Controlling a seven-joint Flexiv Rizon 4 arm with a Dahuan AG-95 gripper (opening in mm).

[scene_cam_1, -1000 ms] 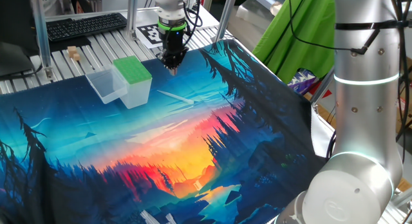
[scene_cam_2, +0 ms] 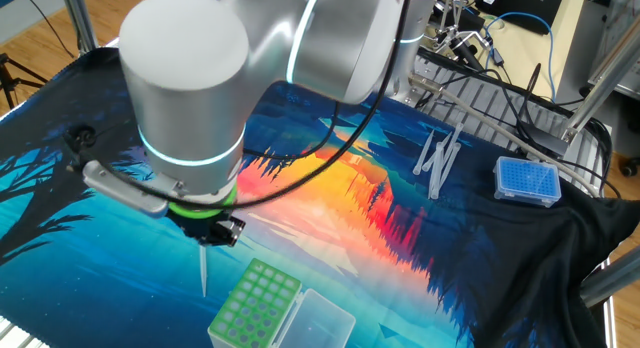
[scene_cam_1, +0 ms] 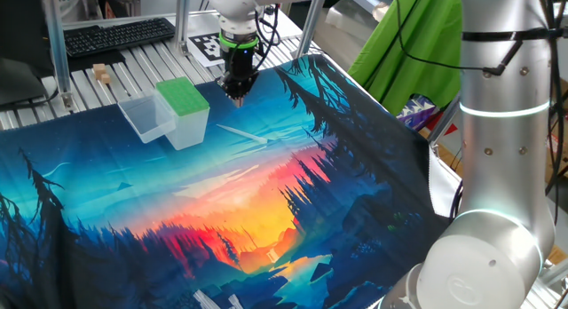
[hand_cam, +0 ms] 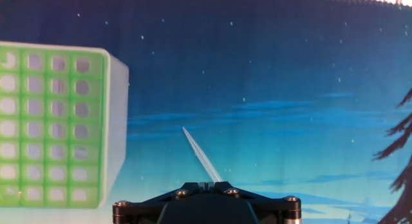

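A thin clear plastic tube (hand_cam: 203, 156) lies on the printed cloth (hand_cam: 277, 76), its near end hidden behind my gripper in the wrist view. The fingertips sit close together with nothing visible between them. In exterior view 1 the gripper (scene_cam_1: 237, 102) hangs above the cloth, just beyond the tube (scene_cam_1: 241, 134). A white box with a green gridded rack top (scene_cam_1: 183, 96) stands to the left of the gripper there. From the other side, the same green rack (scene_cam_2: 258, 300) appears at the bottom, near the tube (scene_cam_2: 204, 273).
A clear open lid (scene_cam_1: 147, 120) adjoins the rack box. Several pale tubes (scene_cam_2: 438, 160) lie together near the far edge, with a blue tip box (scene_cam_2: 527, 181) beside them. A keyboard (scene_cam_1: 122, 37) rests behind the cloth. The middle of the cloth is clear.
The wrist and its green ring sit slightly lower in exterior view 1 than a second ago. The tube and the rack box have not moved.
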